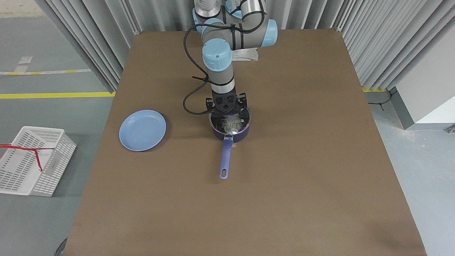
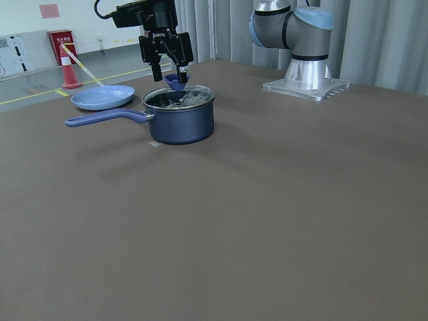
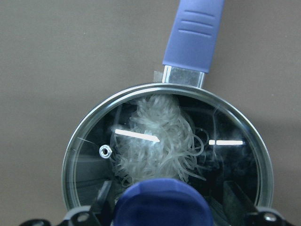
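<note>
A blue saucepan (image 2: 180,127) with a glass lid (image 3: 89,146) stands on the brown table, its handle (image 1: 226,160) toward the front camera; pale noodle-like strands (image 3: 155,132) show through the glass. My gripper (image 2: 168,68) is above the lid's blue knob (image 3: 162,209), its two dark fingers parted on either side of it in the wrist view and looking open. In the left view the fingertips are at or just above the knob; whether they touch it is unclear.
A light blue plate (image 1: 142,130) lies left of the pan. The rest of the tabletop (image 1: 298,179) is clear. The robot base (image 2: 306,85) stands at the back edge. A white basket (image 1: 55,170) is on the floor to the left.
</note>
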